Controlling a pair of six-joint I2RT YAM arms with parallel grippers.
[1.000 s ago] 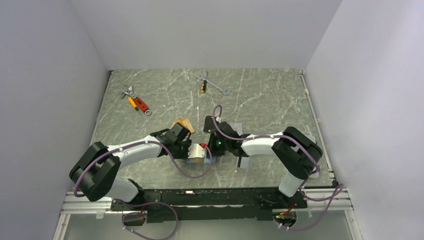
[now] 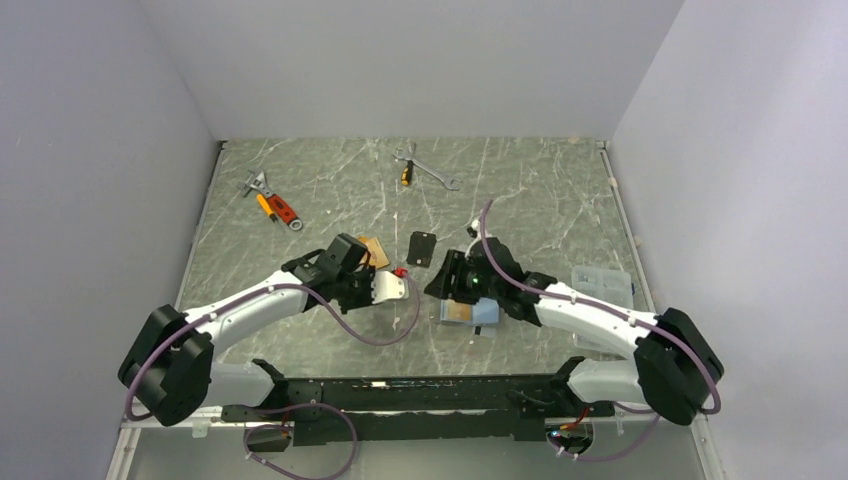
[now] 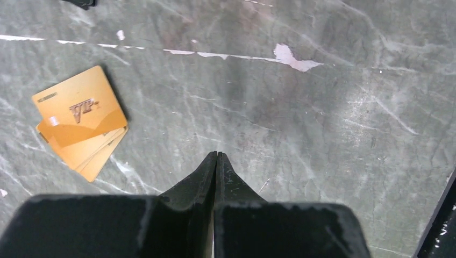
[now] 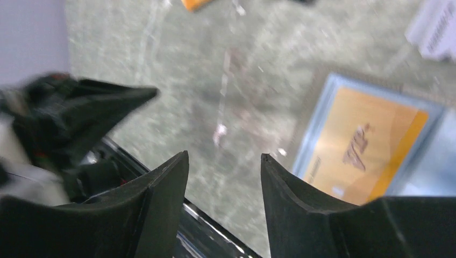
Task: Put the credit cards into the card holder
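Observation:
A blue-edged card holder (image 4: 317, 134) with an orange card (image 4: 357, 145) showing in it lies below my right gripper (image 2: 452, 285), which is part open with nothing visible between its fingertips. Loose orange cards (image 3: 80, 115) lie fanned on the table, also behind my left gripper in the top view (image 2: 376, 250). My left gripper is shut; nothing clear shows between its fingertips. A dark card-like object (image 2: 421, 249) lies beside the loose cards.
Wrenches (image 2: 432, 172) and a screwdriver lie at the back, more tools (image 2: 280, 210) at the left. A clear tray (image 2: 603, 285) sits at the right. The back of the table (image 2: 530, 190) is mostly clear.
My right arm has moved to the right, and the card holder now lies further right. My left gripper has drawn back slightly up and left, away from it.

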